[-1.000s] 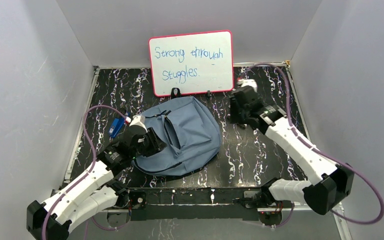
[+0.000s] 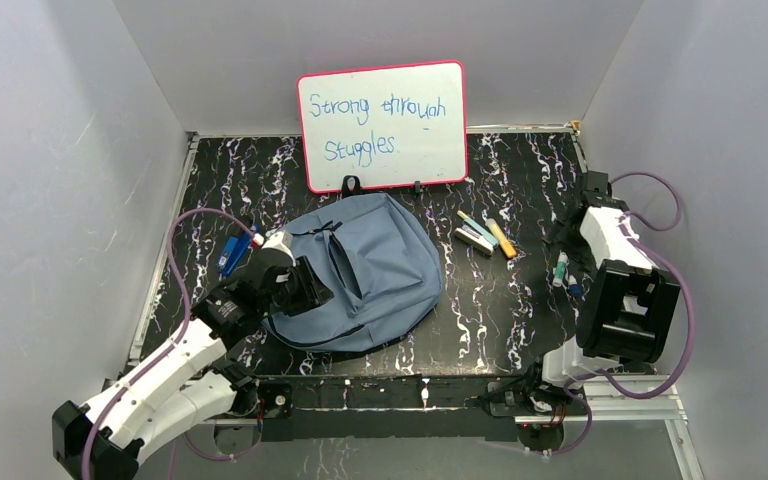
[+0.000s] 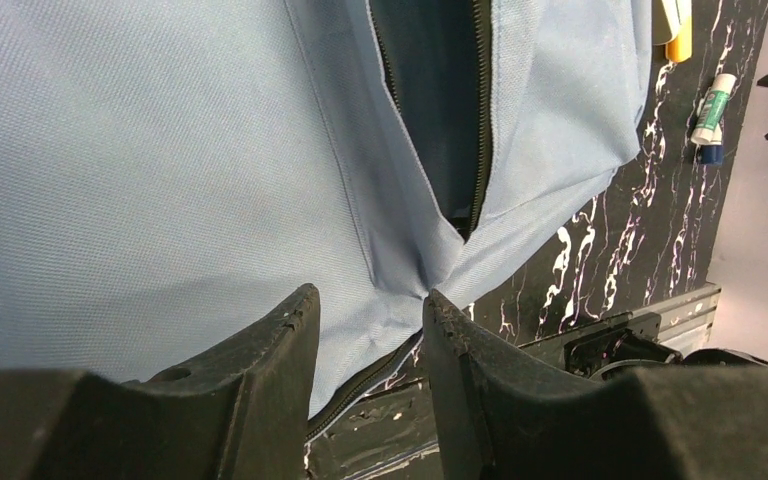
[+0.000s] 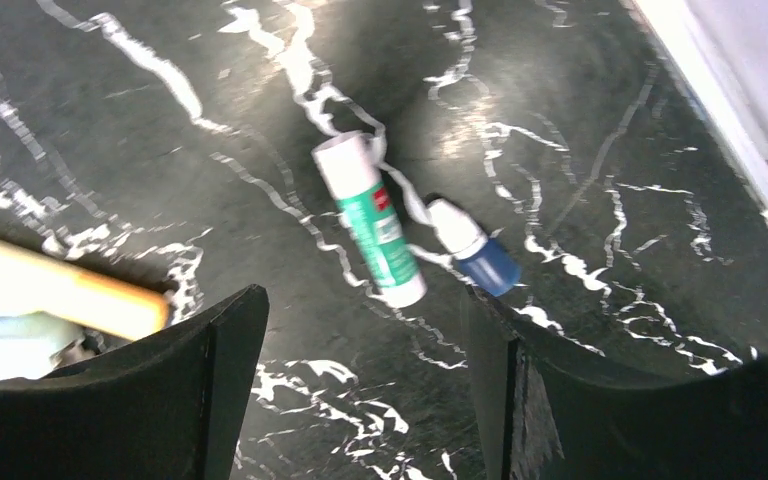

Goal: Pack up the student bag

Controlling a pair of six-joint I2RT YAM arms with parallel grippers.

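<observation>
The blue-grey bag (image 2: 400,260) lies flat left of the table's middle, its front zip pocket (image 3: 440,100) gaping. Over the bag's left part hovers my left gripper, its fingers partly open and the bag's fabric and zip and part of the table visible beyond them. A green glue stick (image 4: 378,232) and a small blue-and-white bottle (image 4: 482,255) lie side by side on the right of the table. My right gripper is above them, open and empty. Between bag and right arm lie a yellow-orange stick (image 2: 501,238), a light-blue pen-like item (image 2: 475,224) and a black-and-white item (image 2: 474,241).
A blue object (image 2: 233,252) sits behind the left arm, partly hidden. The whiteboard (image 2: 385,125) with blue writing stands behind the bag. Bare marble-patterned table (image 2: 500,320) is free at the front, right of the bag.
My right arm has swung right, from over the items beside the bag to above the glue stick and small bottle, uncovering those items. The left arm has barely moved.
</observation>
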